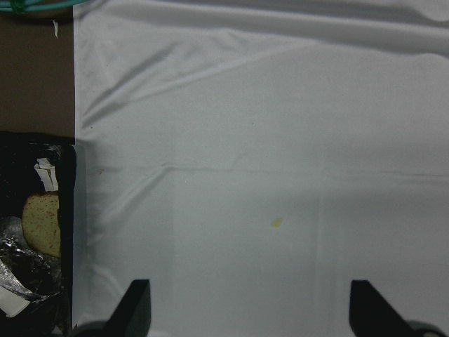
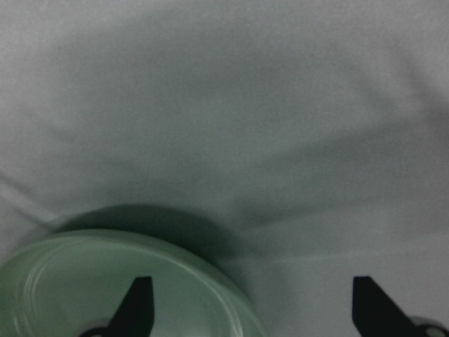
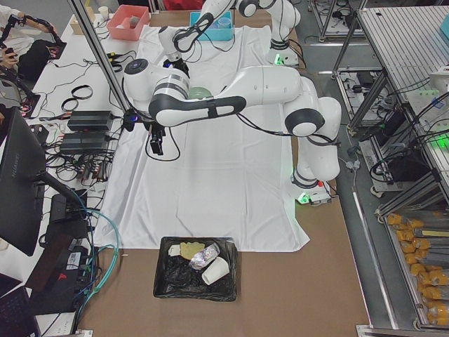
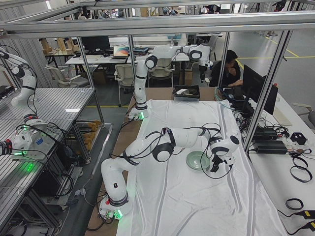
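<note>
A green plate (image 4: pixel 196 160) (image 2: pixel 91 288) lies on the white cloth (image 3: pixel 203 196), partly hidden by arms in the camera left view. My right gripper (image 4: pixel 215 164) hangs just beside and over its rim, open and empty. My left gripper (image 3: pixel 157 146) is raised over the cloth, open and empty. In the left wrist view, a black-lined bin (image 1: pixel 66 232) at the left edge holds a bread slice (image 1: pixel 41 225), crumpled foil and white scraps. The camera left view also shows a white cup (image 3: pixel 216 271) in that bin.
A blue container (image 3: pixel 214 35) stands at the far end of the cloth, beside a red box (image 3: pixel 130 21). Cables, black devices and a monitor (image 3: pixel 21 182) crowd the side table. A metal bench (image 3: pixel 407 63) stands across the aisle. The middle of the cloth is clear.
</note>
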